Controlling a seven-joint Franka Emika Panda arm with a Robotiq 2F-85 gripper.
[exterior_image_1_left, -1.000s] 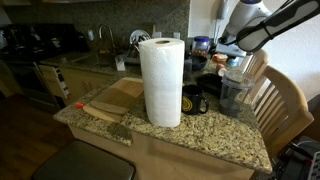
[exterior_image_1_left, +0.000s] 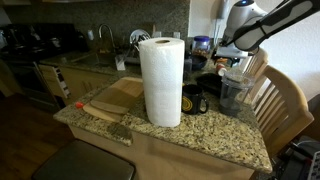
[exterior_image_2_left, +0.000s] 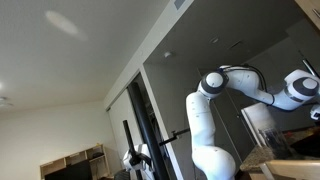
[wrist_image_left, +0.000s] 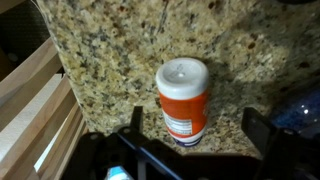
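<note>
In the wrist view an orange bottle with a white cap (wrist_image_left: 183, 100) and a pale label stands on the speckled granite counter (wrist_image_left: 110, 45). My gripper is open above it, with one dark finger (wrist_image_left: 130, 140) to the left and the other to the right. The bottle shows in the gap between the fingers, with space on both sides. In exterior view 1 the gripper (exterior_image_1_left: 228, 55) is over the far right part of the counter, where the bottle is too small to make out clearly.
A dark blue rounded object (wrist_image_left: 298, 108) lies close to the right finger. A paper towel roll (exterior_image_1_left: 162, 85), a black mug (exterior_image_1_left: 193, 100) and a clear container (exterior_image_1_left: 235, 90) stand nearer the front. Wooden chairs (exterior_image_1_left: 285, 100) line the counter's right side.
In exterior view 1 the arm and gripper have come down slightly at the far end of the counter. The objects on the counter look unmoved.
</note>
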